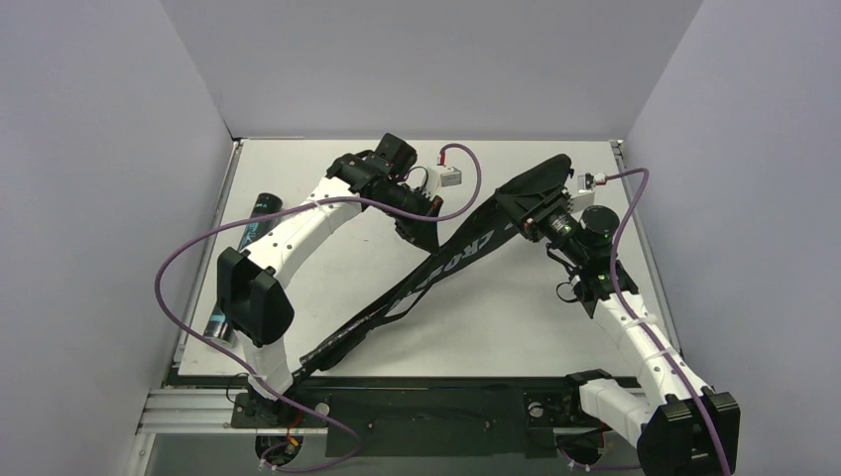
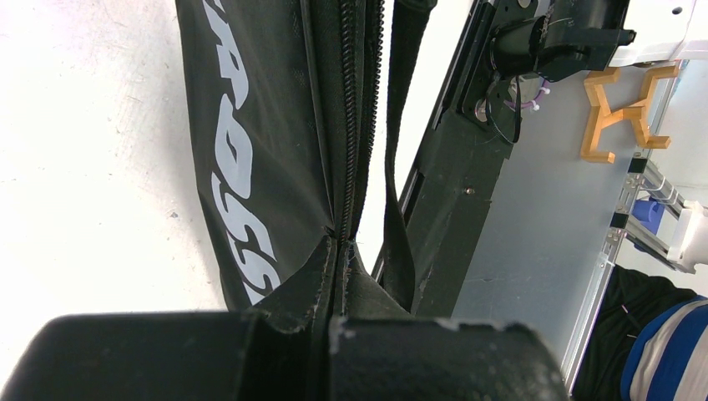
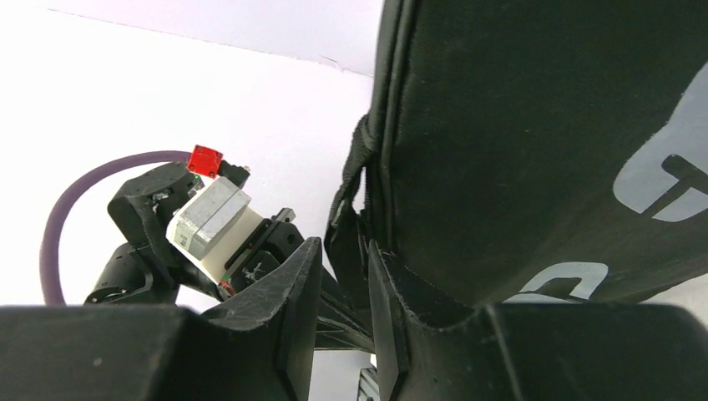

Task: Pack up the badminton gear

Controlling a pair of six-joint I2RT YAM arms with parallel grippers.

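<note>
A long black racket bag (image 1: 461, 266) with white lettering slants across the table, its far end raised at the upper right. My left gripper (image 1: 434, 250) is shut on its edge near the middle. In the left wrist view the zipper runs down to the closed fingertips, where the bag's fabric (image 2: 250, 142) gathers. At the bag's wide end, my right gripper (image 1: 508, 201) stands partly open. Between its separated fingertips in the right wrist view, the folded edge of the bag (image 3: 534, 150) and a small loop show; whether they are touched cannot be told.
A dark tube (image 1: 266, 206) lies along the table's left side, partly covered by the left arm. Grey walls close in the left, right and back. The white table (image 1: 536, 317) is bare at the front right.
</note>
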